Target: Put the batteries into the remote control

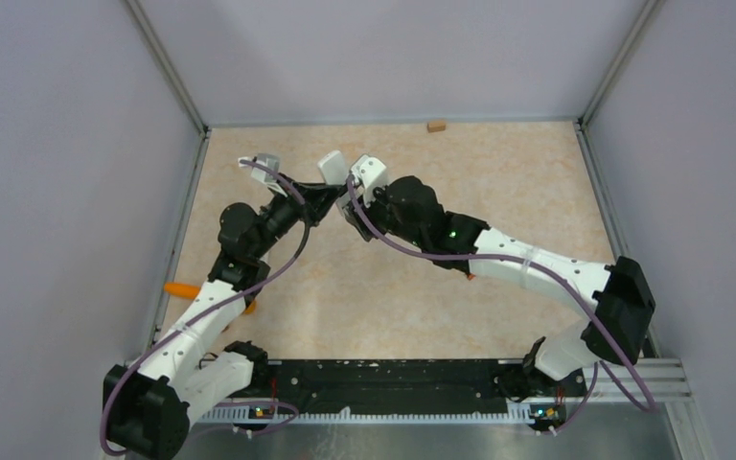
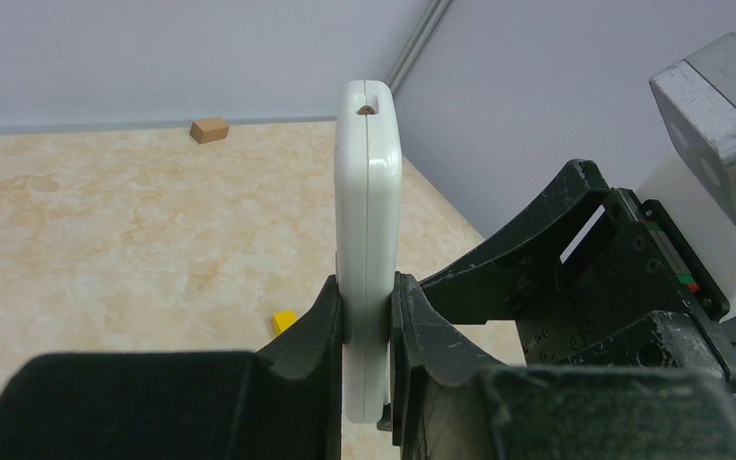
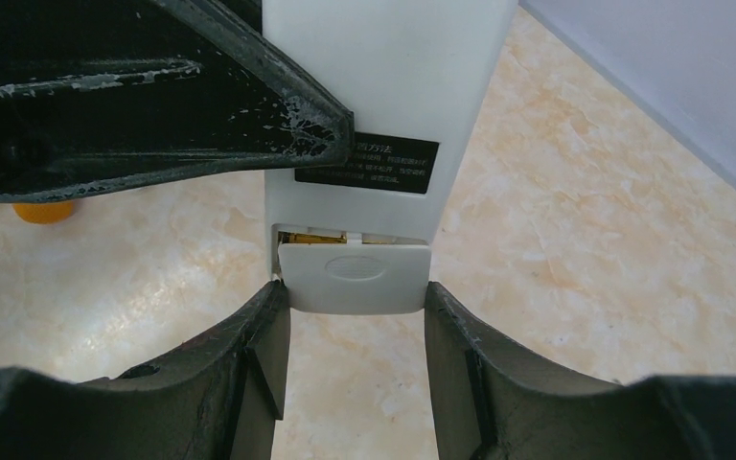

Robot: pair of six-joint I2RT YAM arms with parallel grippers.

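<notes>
The white remote control is held up in the air, its narrow edge facing the left wrist camera. My left gripper is part open around it, one finger on either side. In the right wrist view the back of the remote shows a black label and, at its lower end, a compartment with a gold-coloured battery partly showing. The white battery cover sits between the fingertips of my right gripper, shut on its two sides. It hides most of the compartment; whether it touches the remote I cannot tell.
A small brown block lies at the back of the table. An orange object is at the left, partly behind the left arm. Something yellow shows beyond my left gripper. The middle and right of the tabletop are mostly bare.
</notes>
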